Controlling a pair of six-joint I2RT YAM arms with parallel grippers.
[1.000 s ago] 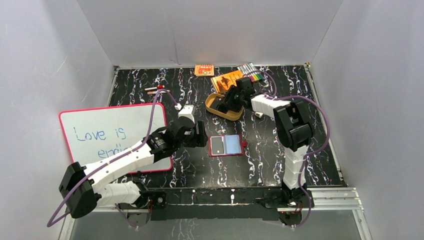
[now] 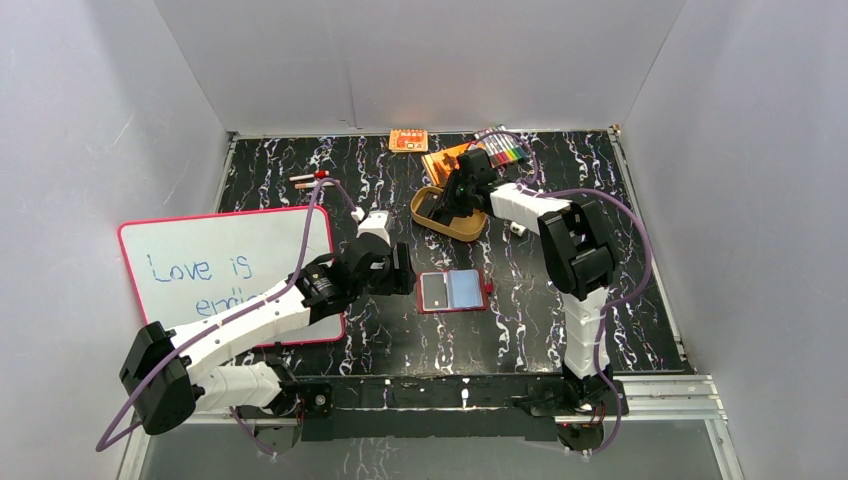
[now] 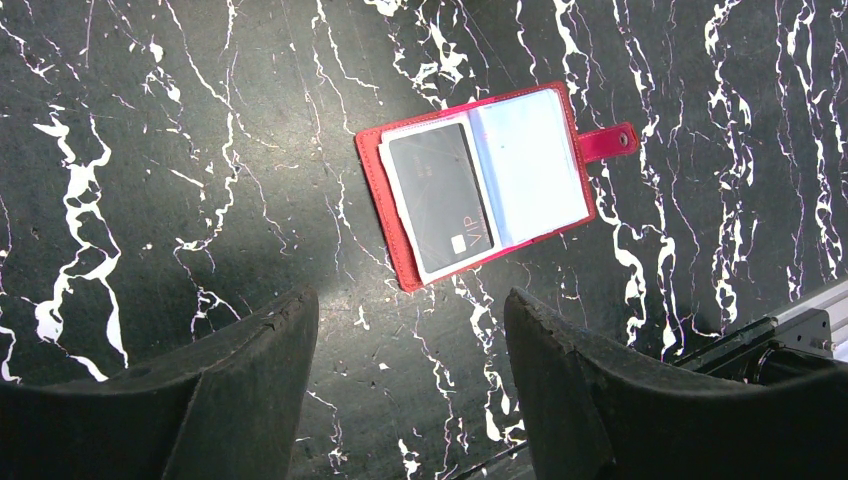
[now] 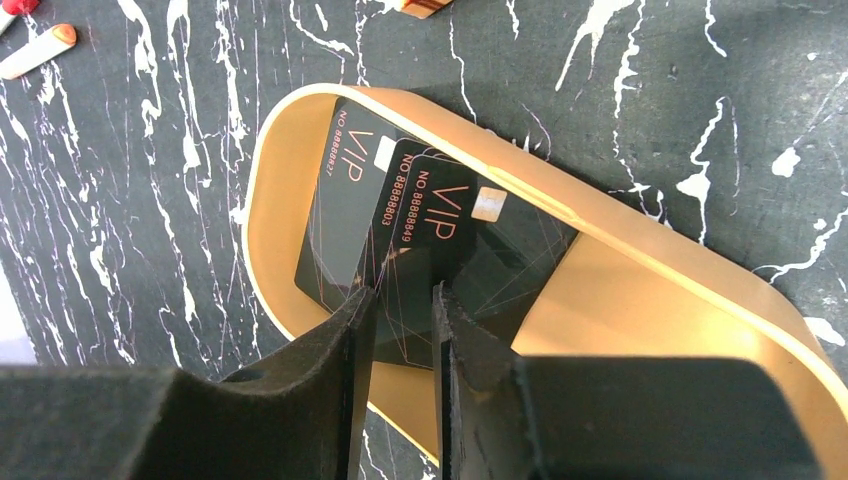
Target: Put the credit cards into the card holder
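The red card holder lies spread flat on the table, its strap toward the right. A dark VIP card sits in its left half; the right half shows clear plastic. Several black VIP cards overlap in one end of a tan bin. Over the cards, my right gripper has its fingertips a narrow gap apart, at the top card; whether they grip it is not clear. Beside the holder, to its left in the top view, my left gripper stands open, empty between its fingers.
A whiteboard with writing lies on the left, under the left arm. Markers, an orange booklet, a book and coloured pens line the back. Table around the holder's front and right is clear.
My right gripper has shifted slightly left over the bin, its arm following. The left arm, the holder and the bin look unmoved.
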